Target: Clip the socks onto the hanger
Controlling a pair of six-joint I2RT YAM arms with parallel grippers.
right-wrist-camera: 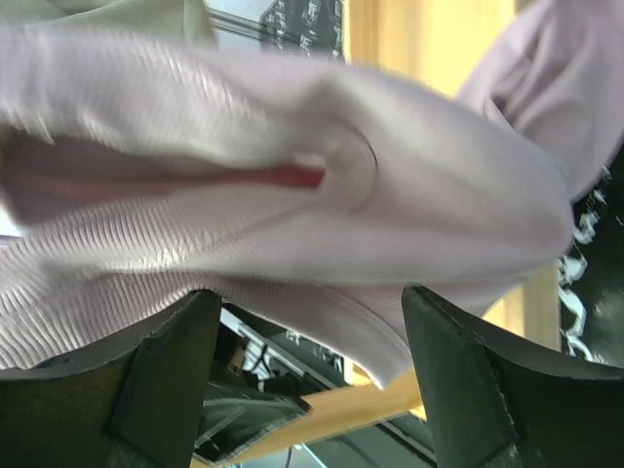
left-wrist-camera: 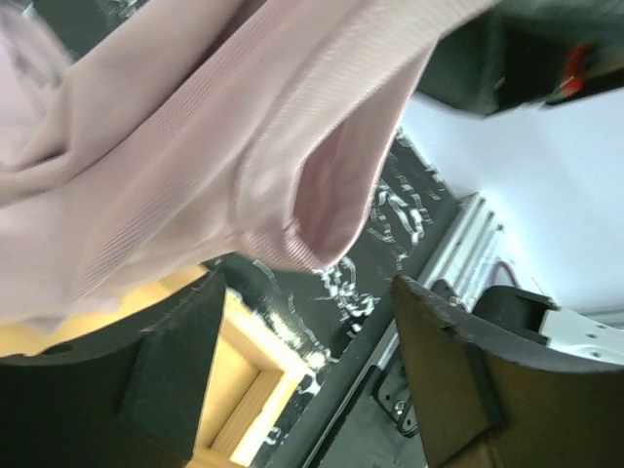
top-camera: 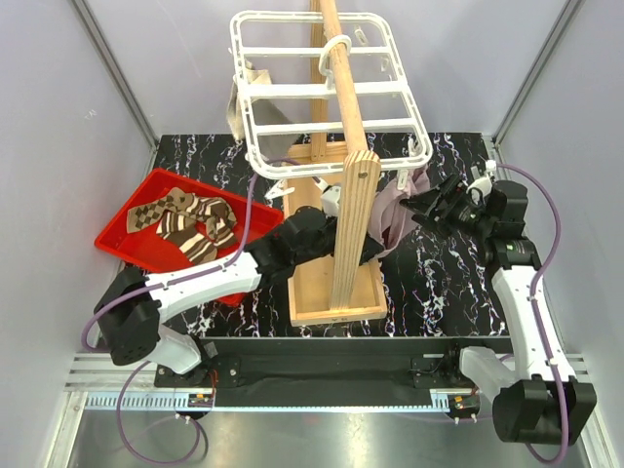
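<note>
A white grid hanger (top-camera: pixel 332 91) sits atop a wooden stand. A pale mauve sock (top-camera: pixel 400 214) hangs at its right side, filling much of both wrist views. My left gripper is open below the sock, partly hidden behind the front post (top-camera: pixel 349 234) in the top view. My right gripper (top-camera: pixel 424 205) is open beside the sock; in the right wrist view its fingers (right-wrist-camera: pixel 497 390) flank the fabric's lower folds. A grey-beige sock (top-camera: pixel 246 107) hangs at the hanger's far left.
A red tray (top-camera: pixel 136 249) with brown patterned socks (top-camera: pixel 195 224) lies on the left. The stand's wooden base box (top-camera: pixel 307 302) occupies the centre of the dark marbled table (top-camera: pixel 453 292), with some bare table at front right.
</note>
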